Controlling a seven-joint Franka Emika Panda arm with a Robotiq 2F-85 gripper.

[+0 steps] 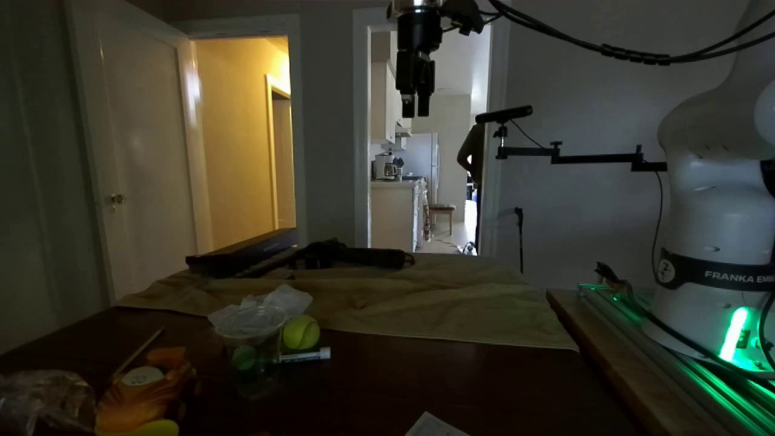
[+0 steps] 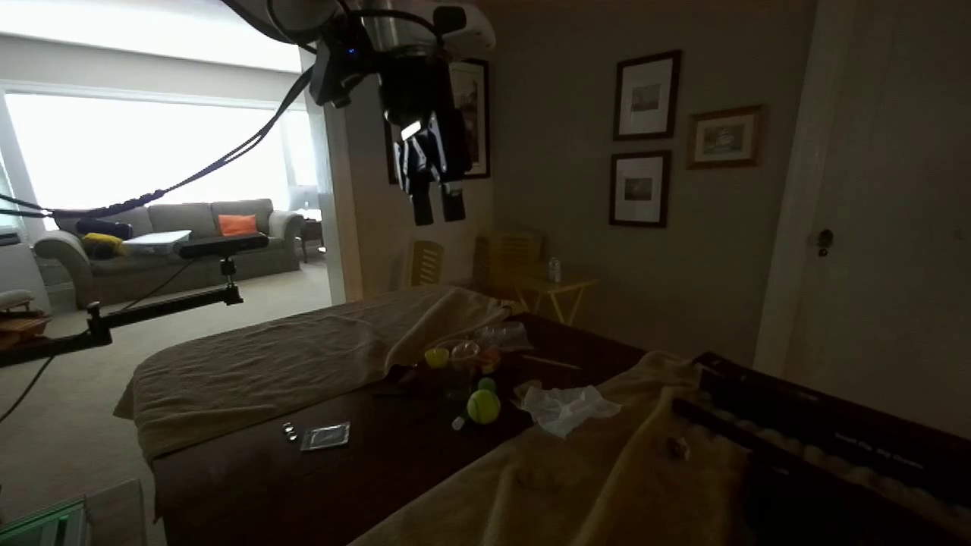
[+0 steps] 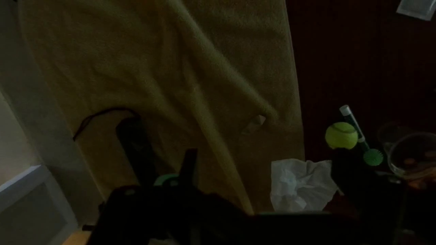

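Observation:
My gripper is open and hangs high above the table, well clear of everything on it; in exterior view 2 the gripper shows a gap between its two fingers. Nothing is held. Below, a tennis ball lies beside a white-capped marker and a clear plastic cup. Crumpled white tissue rests near the towel's edge. From the wrist, the ball touches or overlaps the marker, and a spiky green ball sits at the marker's end. The fingers are very dark in that view.
A wrinkled tan towel covers the far part of the table, with a long dark box on it. An orange toy and a clear plastic bag lie at the near left. A flat packet lies on bare dark wood.

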